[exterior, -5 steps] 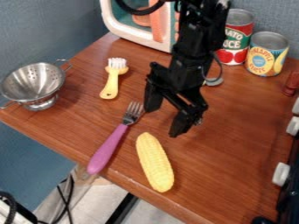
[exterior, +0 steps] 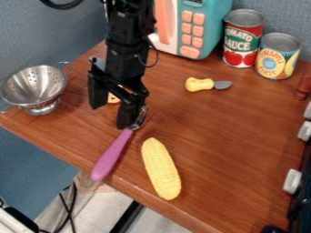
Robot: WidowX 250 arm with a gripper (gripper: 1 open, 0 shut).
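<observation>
My black gripper (exterior: 115, 95) hangs low over the left-middle of the wooden table, its fingers just above the head of a pink-handled fork (exterior: 115, 150); I cannot tell whether it holds anything. A yellow utensil (exterior: 112, 96) is mostly hidden behind it. A toy corn cob (exterior: 162, 168) lies toward the front, and a small yellow-handled tool (exterior: 201, 85) lies at the back right.
A steel colander (exterior: 31, 86) sits on the left edge. A toy microwave (exterior: 188, 27), a tomato can (exterior: 242, 41) and a second can (exterior: 277, 57) stand at the back. A black object (exterior: 299, 200) lines the right edge. The table's center-right is clear.
The arm and gripper have moved steadily left, from right of the fork to over its head, now hiding most of the yellow utensil on the left.
</observation>
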